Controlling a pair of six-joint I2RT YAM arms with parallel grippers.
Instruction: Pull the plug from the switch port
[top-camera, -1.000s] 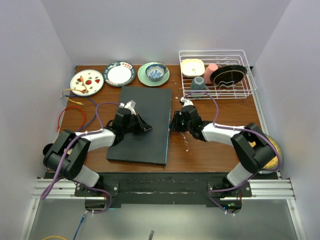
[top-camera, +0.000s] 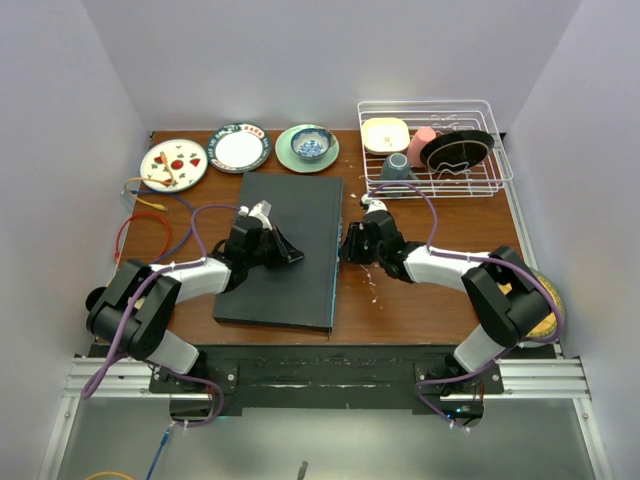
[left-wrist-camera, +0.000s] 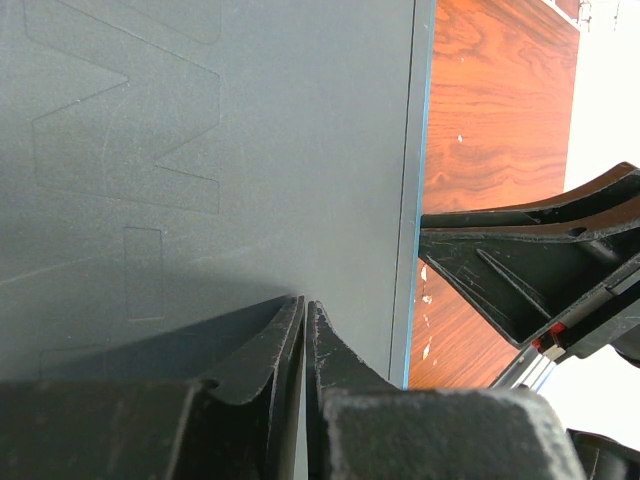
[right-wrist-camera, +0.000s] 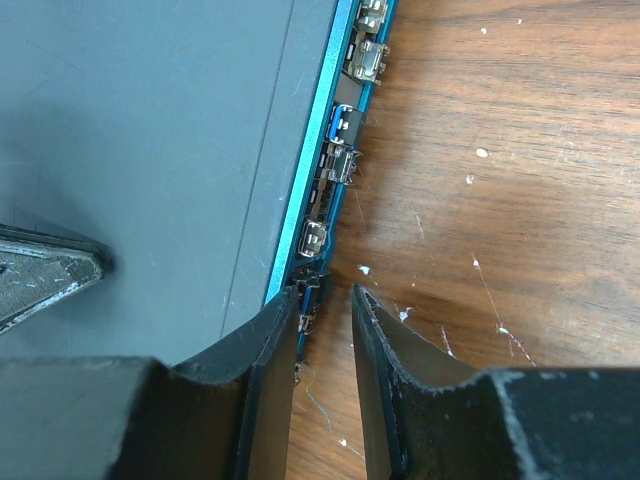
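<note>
The dark flat switch lies on the wooden table, its port strip along the right edge showing several metal connectors. My left gripper rests low over the switch's top with its fingertips together; whether anything is between them is not visible. My right gripper is at the port edge, fingers part open around a small dark connector piece low in the strip; whether it touches that piece I cannot tell.
Plates and a bowl stand along the back, a white dish rack at back right. Coloured cables lie at the left. Bare wood is right of the switch.
</note>
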